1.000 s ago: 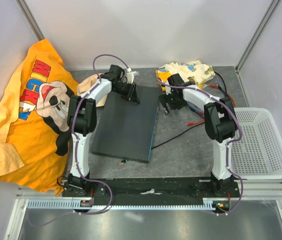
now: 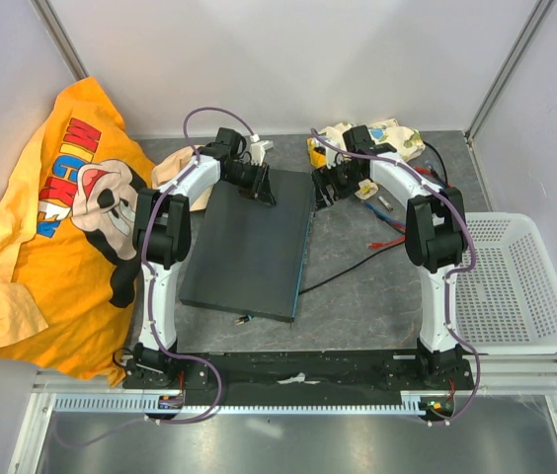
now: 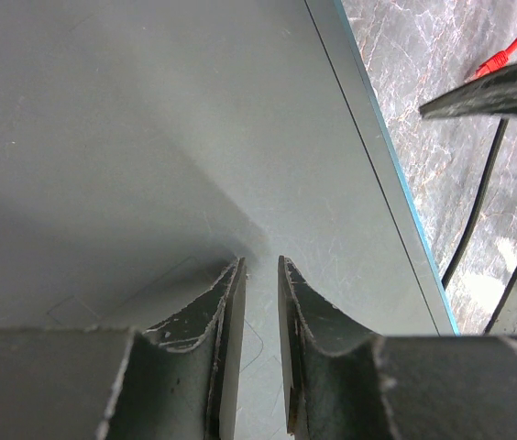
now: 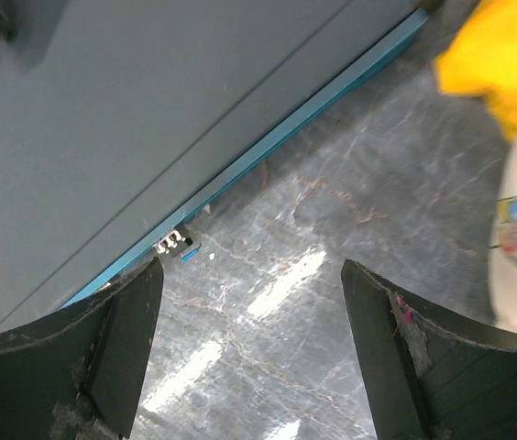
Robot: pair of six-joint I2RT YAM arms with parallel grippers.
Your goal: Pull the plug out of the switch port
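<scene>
The dark grey switch (image 2: 244,257) lies flat with a blue strip along its right edge. My left gripper is over its top toward the back, fingers slightly apart with nothing visible between them. My right gripper stands open beside that edge near the back. In the right wrist view a small connector (image 4: 174,242) with a blue tab shows at the edge, left of centre between the fingers; whether it is seated in a port I cannot tell. A red plug (image 3: 493,62) and black cable (image 3: 474,206) lie beside the switch.
An orange cloth (image 2: 51,237) covers the left, a patterned cloth (image 2: 400,138) lies at the back, and a white basket (image 2: 516,326) stands at the right. Red and blue cables (image 2: 387,243) lie on the grey floor, which is clear at the front right.
My right gripper and arm have shifted slightly toward the back and left over the last second. The left arm and the switch look the same.
</scene>
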